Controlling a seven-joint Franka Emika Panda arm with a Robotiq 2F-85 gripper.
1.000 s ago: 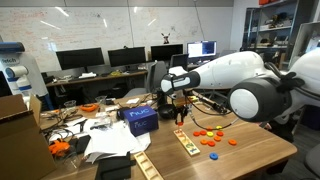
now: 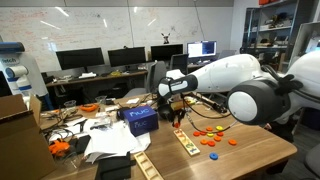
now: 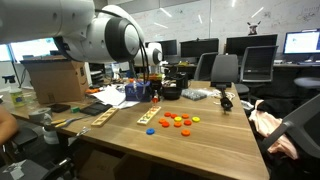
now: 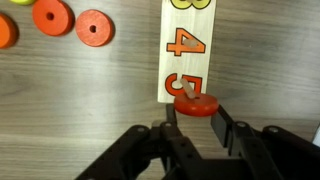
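In the wrist view, a red disc [image 4: 196, 104] lies tilted between the fingertips of my gripper, over the end of the numbered board. A finger [image 4: 171, 118] stands on each side of it; whether both touch the disc I cannot tell. The pale wooden board [image 4: 171, 62] shows a 4 and a 5, with a peg [image 4: 187, 88] beside the 5 right at the disc's edge. Whether the disc sits on that peg is unclear. From the side, the board [image 3: 149, 116] lies flat on the table below my gripper [image 3: 155, 96].
Several loose discs, including a blue disc [image 2: 213, 156] and a red disc [image 3: 186, 133], lie right of the board. Another wooden board [image 2: 147, 165] is near the front edge. A blue box [image 2: 141, 121] and white papers [image 2: 108, 141] occupy the left.
The arm above the board has shifted only slightly over the last second. The boards and loose discs look unmoved.
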